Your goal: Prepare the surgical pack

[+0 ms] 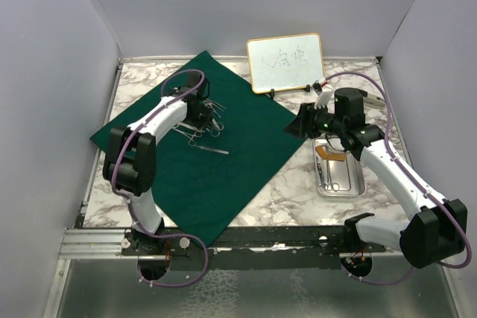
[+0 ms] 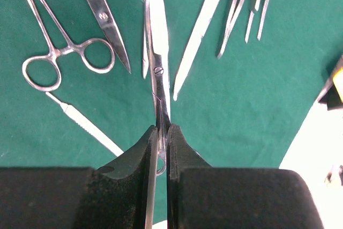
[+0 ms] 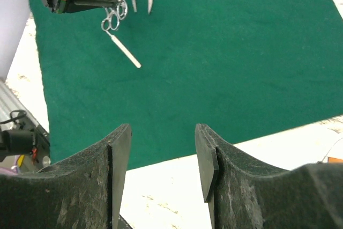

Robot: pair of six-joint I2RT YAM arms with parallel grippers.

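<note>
Surgical scissors, clamps, tweezers and scalpel handles lie on the green cloth [image 1: 246, 147]. My left gripper [image 1: 205, 121] is over them; in the left wrist view its fingertips [image 2: 163, 130] meet around long straight scissors [image 2: 158, 79], which appear to be between them. A ring-handled clamp [image 2: 53, 57] and a scalpel handle [image 2: 91, 127] lie beside these. A steel tray [image 1: 354, 184] at right holds scissors and tan pieces. My right gripper [image 1: 304, 124] stands open above the tray's back edge, empty.
A whiteboard [image 1: 283, 61] stands at the back. The front and right of the cloth are clear. Grey walls bound the marble table [image 1: 268, 210].
</note>
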